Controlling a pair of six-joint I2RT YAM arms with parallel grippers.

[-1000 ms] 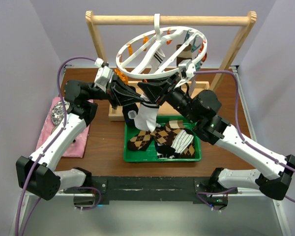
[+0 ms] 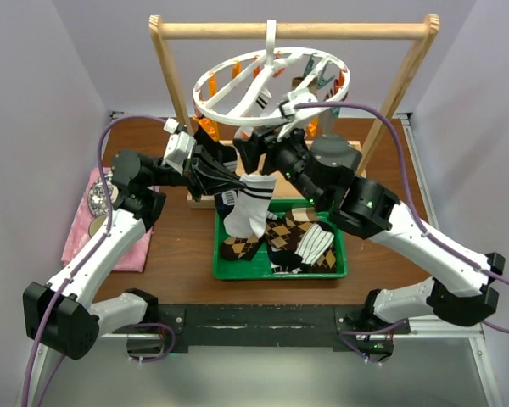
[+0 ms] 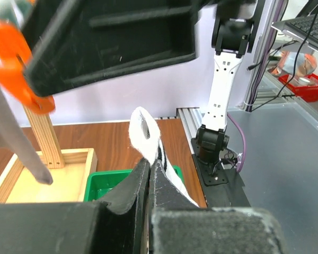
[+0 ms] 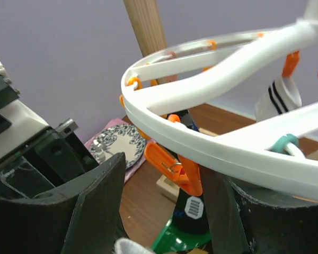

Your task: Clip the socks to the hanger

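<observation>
A white sock with dark stripes [image 2: 248, 212] hangs from my left gripper [image 2: 242, 183], which is shut on it; in the left wrist view its cuff [image 3: 143, 135] rises from the fingertips. Above hangs the white round hanger [image 2: 271, 102] with clips, some holding socks. My right gripper [image 2: 259, 142] is at the hanger's lower rim, part open around an orange clip [image 4: 175, 169], whose mouth appears empty; contact is unclear. A dark sock [image 4: 193, 217] hangs behind it.
A green basket [image 2: 219, 267] with several socks lies below. A wooden stand [image 2: 212, 31] holds the hanger. A pink cloth with plates [image 2: 127, 250] lies at left.
My right gripper has shifted slightly toward the back and away from the left one, exposing more of the white sock. The hanger has moved slightly left since a second ago.
</observation>
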